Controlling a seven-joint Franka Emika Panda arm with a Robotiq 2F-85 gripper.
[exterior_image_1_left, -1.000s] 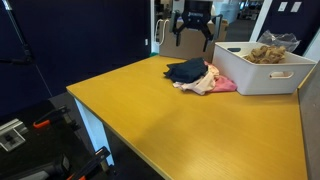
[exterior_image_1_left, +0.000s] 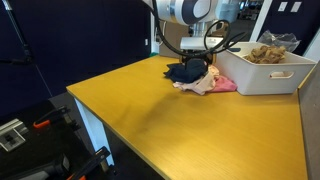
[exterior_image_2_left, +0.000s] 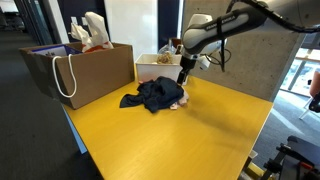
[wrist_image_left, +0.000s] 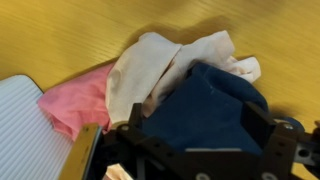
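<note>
A dark navy cloth (exterior_image_1_left: 183, 73) lies crumpled on the yellow table, seen in all three views. Against it rests a pale beige cloth (wrist_image_left: 138, 75), and a pink cloth (wrist_image_left: 75, 100) shows by the white bin. My gripper (exterior_image_1_left: 198, 50) hangs just over this pile, pointing down. In the wrist view its fingers stand wide apart over the navy cloth, with nothing gripped. Whether the fingertips touch the fabric, I cannot tell.
A white bin (exterior_image_1_left: 262, 76) holding brown items and a clear bag stands right beside the pile. In exterior view 2 a large brown box (exterior_image_2_left: 95, 78) with things inside sits at the left. The table's near part (exterior_image_1_left: 190, 125) is bare.
My gripper has come down from well above the pile to just over the cloths. The cloths look unmoved.
</note>
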